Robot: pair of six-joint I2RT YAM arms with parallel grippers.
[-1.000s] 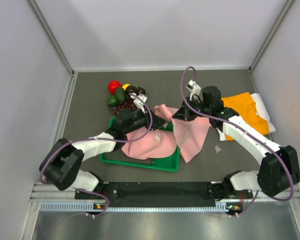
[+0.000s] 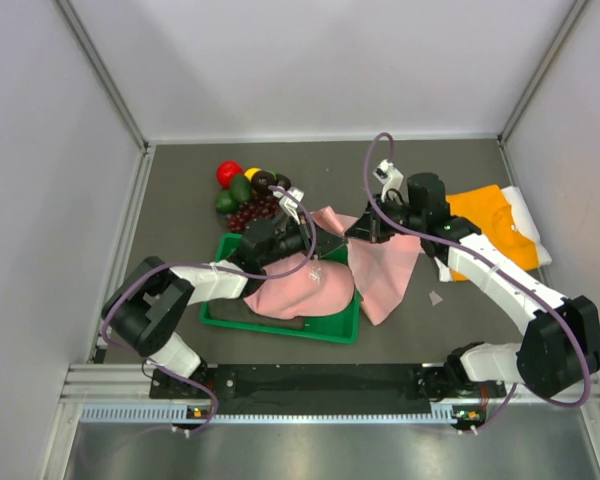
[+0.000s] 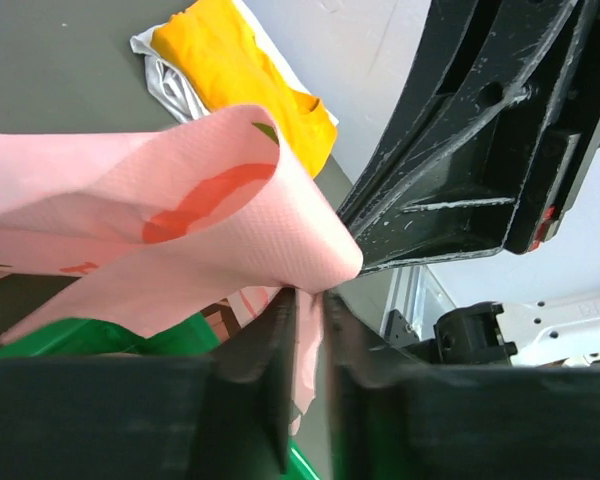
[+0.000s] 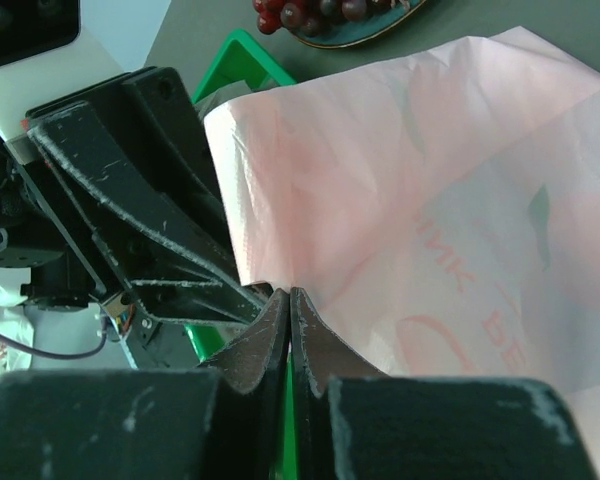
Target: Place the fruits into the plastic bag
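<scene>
A pink plastic bag point(image 2: 385, 270) is held up between my grippers above a green crate point(image 2: 330, 325); more pink plastic lies in the crate. My right gripper is shut, the bag's edge at its tips. My left gripper is at the bag's folded edge beside the right one; its blurred fingers are slightly open, with pink plastic showing between them. The fruits sit in a pile at the back left of the top view: a red fruit point(image 2: 230, 174), green ones point(image 2: 240, 188), dark ones and grapes point(image 4: 315, 15) on a plate.
An orange cloth point(image 2: 490, 225) on a white one lies at the right. The back middle of the table is mostly clear. Walls enclose the sides and back.
My left arm has moved slightly toward the right gripper at the bag's edge. The right arm has barely moved.
</scene>
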